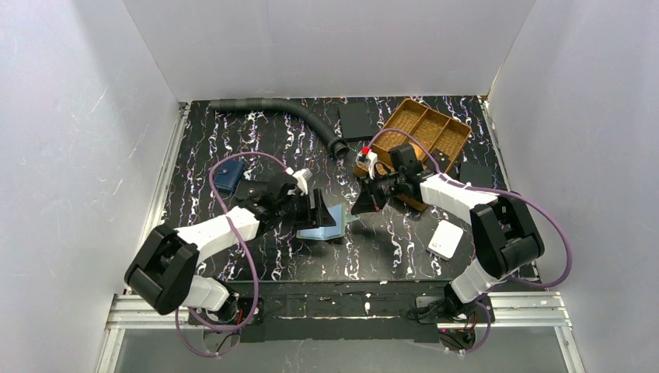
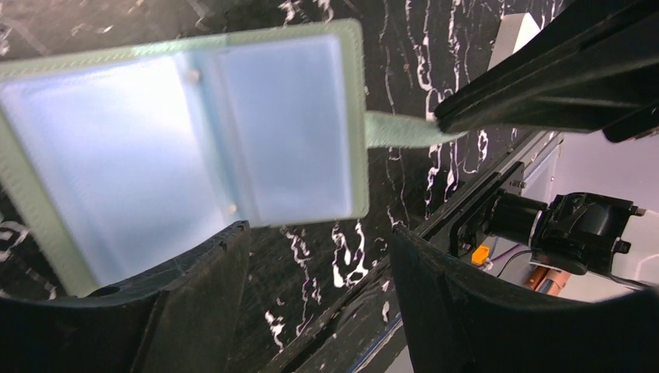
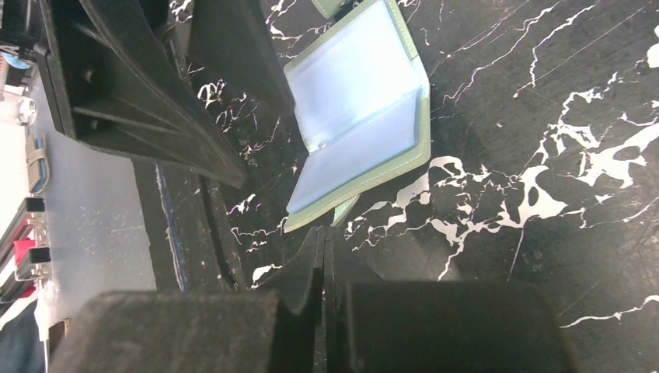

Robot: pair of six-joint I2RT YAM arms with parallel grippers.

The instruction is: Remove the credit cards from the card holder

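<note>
The open card holder (image 1: pixel 326 228), pale green with clear bluish sleeves, fills much of the left wrist view (image 2: pixel 124 155). Its strap (image 2: pixel 404 130) reaches right to my right gripper (image 1: pixel 362 207), which is shut on it at the fingertips. My left gripper is open above the holder, nothing between its fingers, and partly covers it from above. In the right wrist view the holder (image 3: pixel 365 85) appears tilted. I cannot make out separate cards in the sleeves.
A divided wicker tray (image 1: pixel 412 124) is behind the right arm. A black hose (image 1: pixel 272 105) lies at the back, a blue wallet (image 1: pixel 228 175) at left, a white slab (image 1: pixel 445 239) at front right.
</note>
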